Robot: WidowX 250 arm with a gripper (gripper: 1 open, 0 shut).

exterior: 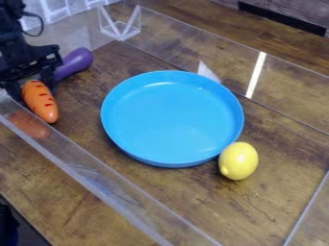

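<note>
My black gripper (33, 79) is at the far left edge, low over the near end of an orange toy carrot (41, 102), its fingers at or around the carrot's upper end; whether they grip it is hard to tell. A purple eggplant (73, 63) lies just right of the gripper, behind the carrot. A round blue plate (172, 115) sits in the middle, and a yellow lemon-like object (238, 160) lies at its lower right.
Clear plastic walls border the wooden work surface (154, 43), one running diagonally beside the carrot at lower left. The surface behind the plate and right of it is largely clear.
</note>
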